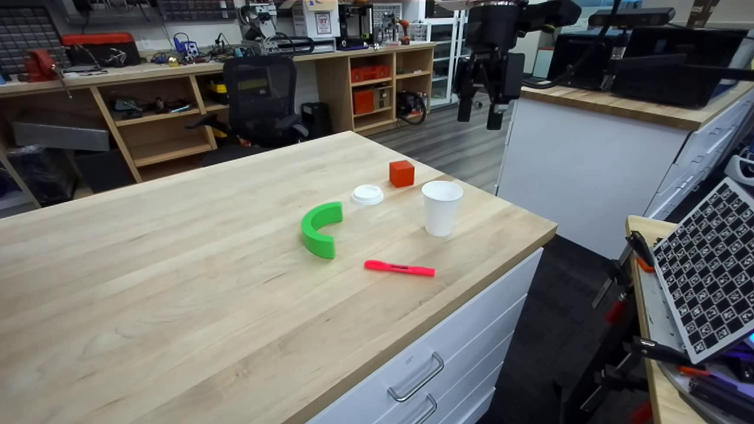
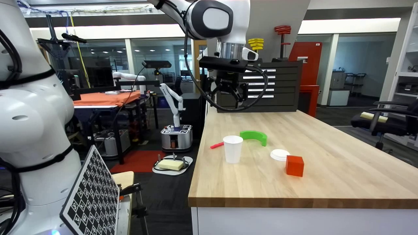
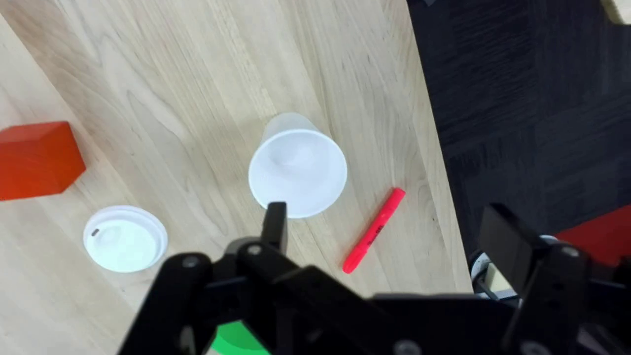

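My gripper (image 1: 478, 120) hangs high above the table, open, with nothing between its fingers. In the wrist view its two fingers stand wide apart at the bottom. Below it, a white cup (image 3: 298, 168) stands upright near the table's edge. A red marker (image 3: 374, 230) lies flat close to the cup. The white lid (image 3: 125, 239) rests on the wood a short way from an orange-red block (image 3: 38, 160). A green arc-shaped piece (image 1: 316, 229) lies on the table beyond the lid; in the wrist view the gripper hides most of it.
Bare wood covers most of the table (image 1: 177, 282), with free room away from the objects. Its edge passes close to the cup and marker. A dark tool chest (image 2: 270, 86) stands at the table's far end in exterior view 2.
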